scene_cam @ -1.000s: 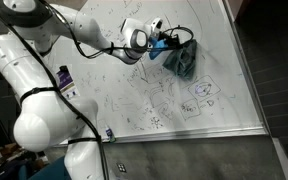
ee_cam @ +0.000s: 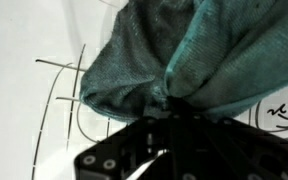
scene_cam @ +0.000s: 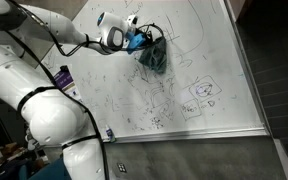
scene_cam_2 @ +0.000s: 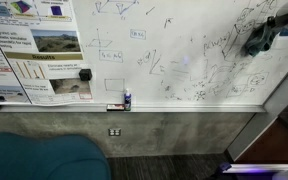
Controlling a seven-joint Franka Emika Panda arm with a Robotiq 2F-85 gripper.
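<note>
A dark grey-green cloth (scene_cam: 154, 56) hangs from my gripper (scene_cam: 144, 40) against the upper part of the whiteboard (scene_cam: 209, 65). In the wrist view the cloth (ee_cam: 134, 60) is bunched where the black fingers meet, and its folds spread over the board. The gripper is shut on it, with the fingertips partly hidden by fabric and shadow. Dark pen strokes show beside and below the cloth. At the right edge of exterior view 2, the cloth (scene_cam_2: 274, 38) appears beside the board's writing.
Sketches (scene_cam: 202, 92) and handwriting cover much of the board. A ledge runs along its bottom, bearing a bottle (scene_cam_2: 127, 99) and a dark eraser-like block (scene_cam_2: 115, 107). Posters (scene_cam_2: 44, 50) hang at the left of exterior view 2, above a teal chair (scene_cam_2: 44, 155).
In exterior view 1 my gripper and the cloth have travelled left across the board, and slightly up. The cloth stays in the gripper throughout.
</note>
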